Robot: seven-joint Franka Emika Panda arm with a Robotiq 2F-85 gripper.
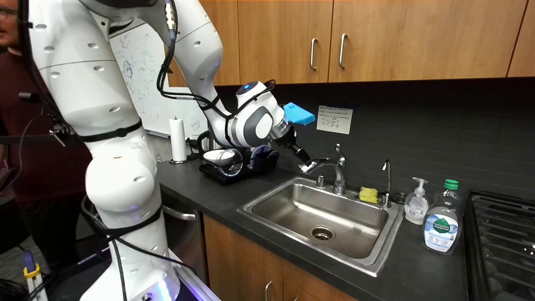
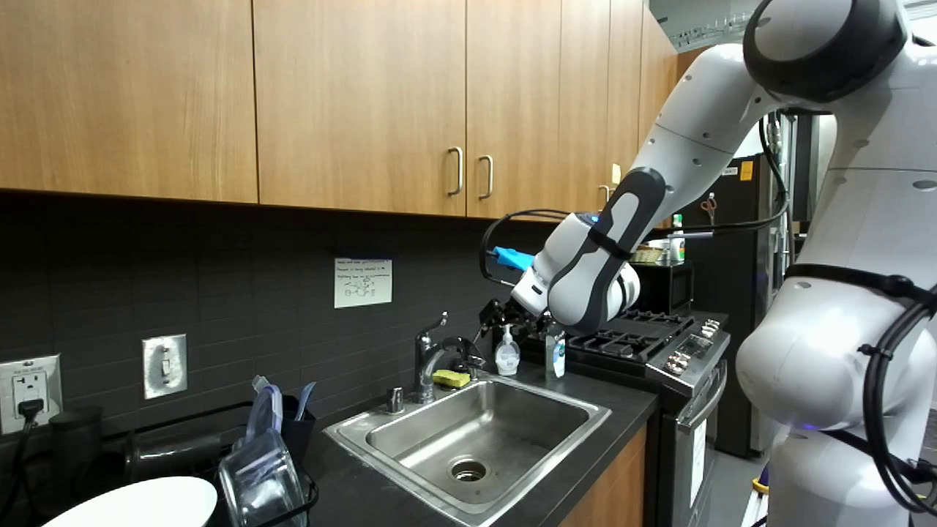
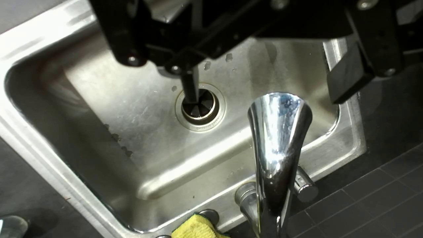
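In the wrist view my gripper is open, its two fingers spread wide apart. The chrome faucet (image 3: 277,131) points up toward the space between them, its spout end just below the fingertips in the picture. Whether the metal touches either finger cannot be told. From the first exterior view, the gripper (image 1: 304,163) is at the tip of the faucet spout (image 1: 321,161), angled down from the left. Underneath is the empty steel sink (image 1: 321,215) with its round drain (image 3: 201,105). Exterior view 2 shows the gripper only partly, behind the arm.
A yellow sponge (image 1: 368,195) lies on the sink's back rim. To the right stand a soap pump (image 1: 416,205) and a green-capped bottle (image 1: 442,223), then the stove (image 1: 504,241). At left is a dish rack (image 1: 225,176). Cabinets (image 1: 281,40) hang above.
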